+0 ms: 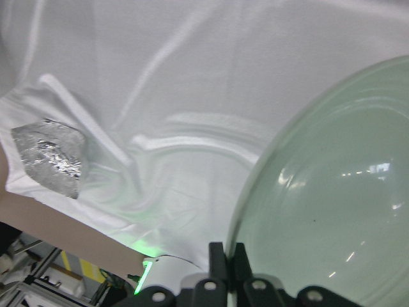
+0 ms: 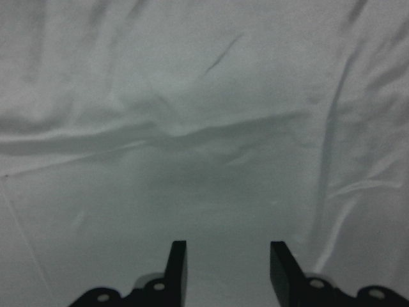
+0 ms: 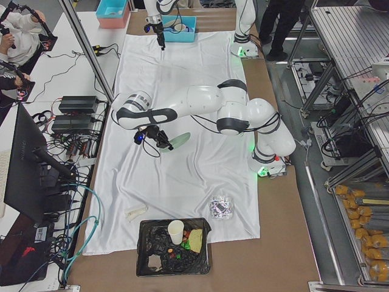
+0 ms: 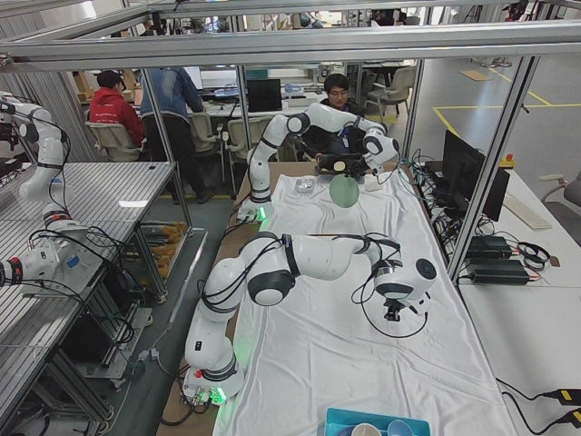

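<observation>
A pale green plate (image 3: 179, 141) is tilted in the air over the white cloth, with my left gripper (image 3: 163, 144) shut on its rim. In the left wrist view the plate (image 1: 326, 179) fills the right side, its edge between the fingers. In the camera right view it (image 4: 344, 191) appears round and raised. My right gripper (image 4: 393, 312) is at the other end of the cloth, open over bare wrinkled cloth in its wrist view.
A black bin (image 3: 146, 261) with a white cup stands at the near end. A foil piece (image 3: 220, 207) and a pale strip (image 3: 136, 211) lie on the cloth. A blue bin (image 4: 338, 422) stands at the far end.
</observation>
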